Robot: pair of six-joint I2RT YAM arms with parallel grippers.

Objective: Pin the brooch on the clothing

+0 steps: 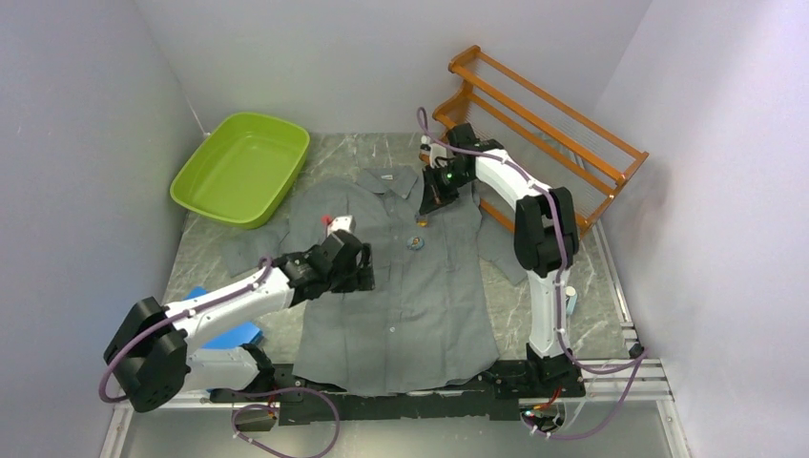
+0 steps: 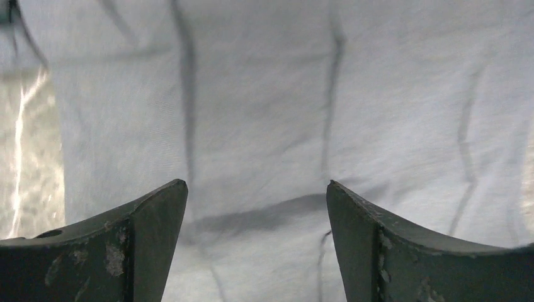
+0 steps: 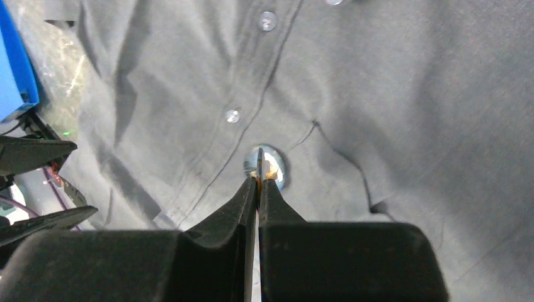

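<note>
A grey shirt [image 1: 429, 315] lies spread with its collar at the back. In the top view a small round badge [image 1: 415, 243] rests on its front, near the button strip; the right wrist view shows it [image 3: 274, 163] behind my fingertips. My right gripper [image 1: 425, 211] hangs just above and right of it, shut on a small orange piece [image 1: 421, 223], likely the brooch, largely hidden by the fingers in the wrist view. My left gripper [image 1: 365, 272] is over the shirt's left half, open, with only cloth below it in its wrist view.
A green bin [image 1: 238, 172] stands at back left, a wooden rack [image 1: 534, 114] at back right. A blue object [image 1: 234, 336] lies under the left arm at front left. A small pale item [image 1: 570, 300] lies right of the right arm.
</note>
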